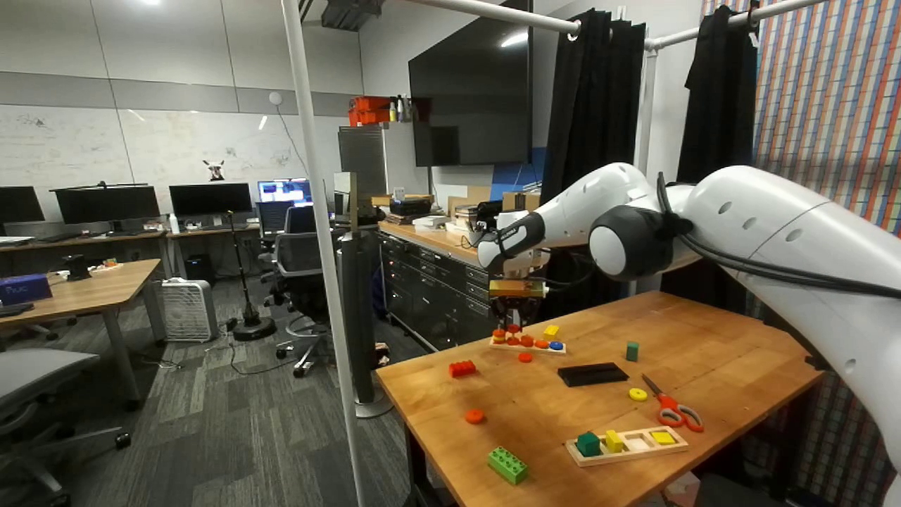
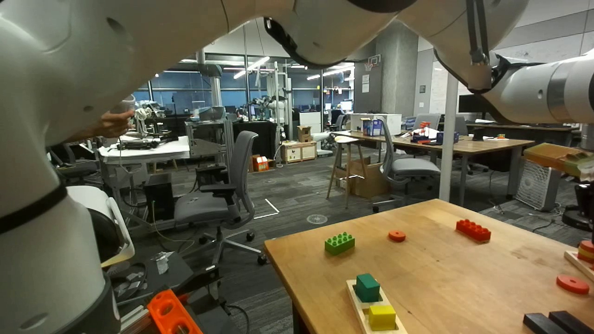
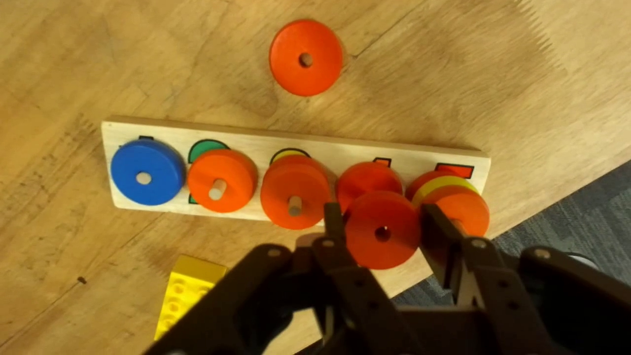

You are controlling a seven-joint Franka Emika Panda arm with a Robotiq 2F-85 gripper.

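Note:
In the wrist view a red disc [image 3: 371, 251] with a centre hole is pinched by my gripper, one finger on each side. It hangs above the wooden peg board [image 3: 355, 147], over or close to the fourth position from the left, where another red disc [image 3: 362, 177] sits. The board also carries a blue disc [image 3: 158, 171], an orange disc [image 3: 232, 171], a further orange-red disc [image 3: 296, 186] and a stack with a yellow disc [image 3: 440, 184] at its right end. Whether the held disc touches anything below cannot be told.
A loose orange-red disc [image 3: 319, 68] lies beside the board, with a yellow block [image 3: 186, 290] on the other side. Elsewhere are a red brick [image 1: 462, 368], black tray [image 1: 593, 374], scissors [image 1: 671, 410], green brick [image 1: 507, 465] and shape tray [image 1: 629, 456]. The table's far edge is close to the board.

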